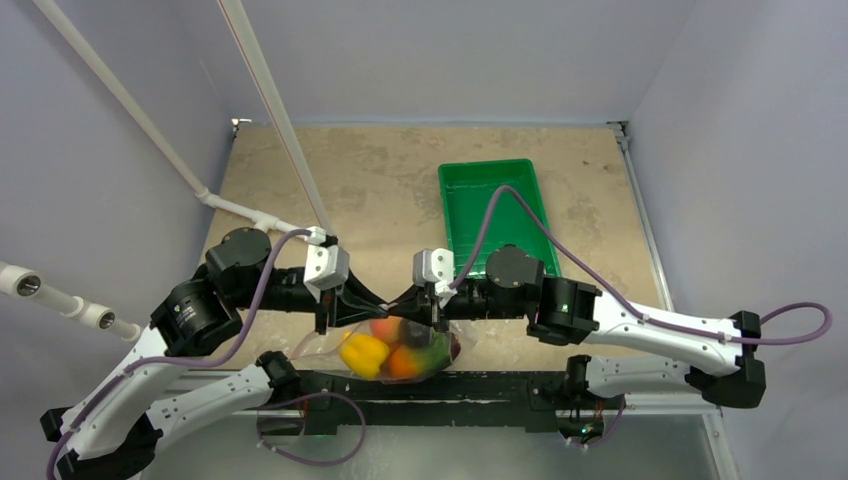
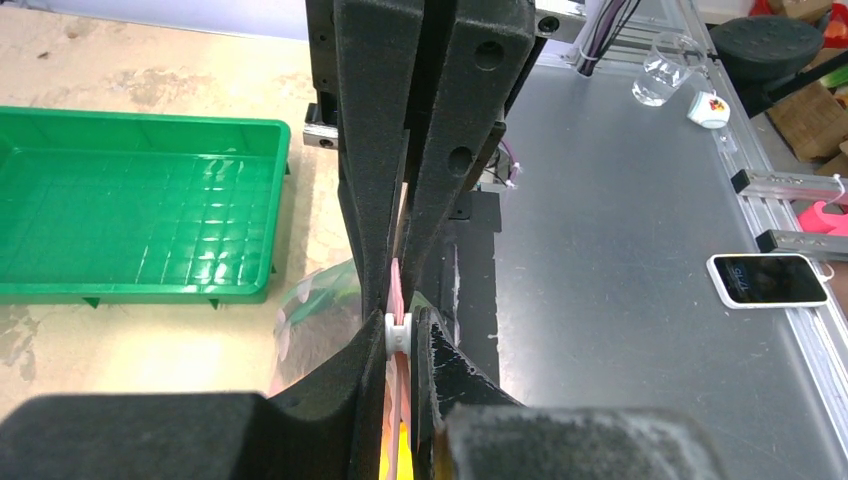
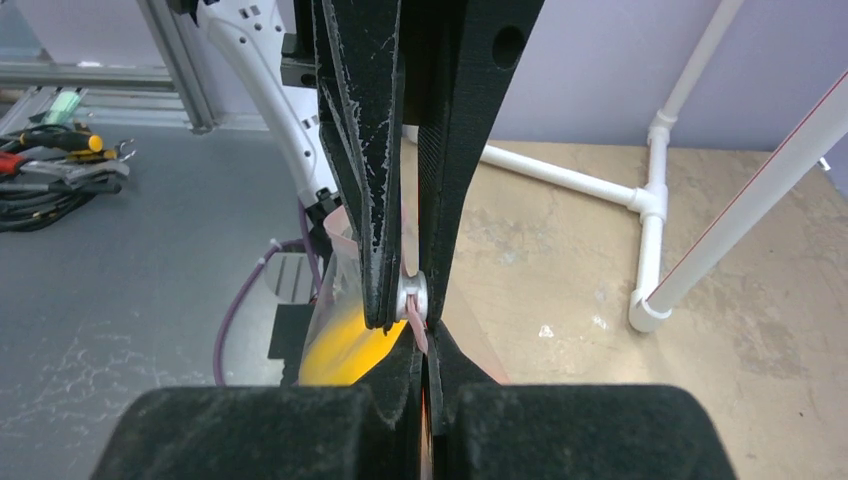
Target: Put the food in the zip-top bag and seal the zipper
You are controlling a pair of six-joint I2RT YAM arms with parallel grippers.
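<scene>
The clear bag (image 1: 400,355) of colourful food, with yellow, orange, red and green pieces, lies at the table's front edge below both grippers. In the left wrist view its pink zipper edge stands upright with a small white slider (image 2: 398,333) on it. My left gripper (image 1: 375,308) is shut on that zipper at the slider. My right gripper (image 1: 398,308) meets it tip to tip and is shut at the zipper strip, seen edge-on in the right wrist view; whether it pinches the strip is hard to tell.
An empty green tray (image 1: 488,205) stands at the back right of the table. White pipes (image 1: 240,210) run along the left side. The back middle of the table is clear.
</scene>
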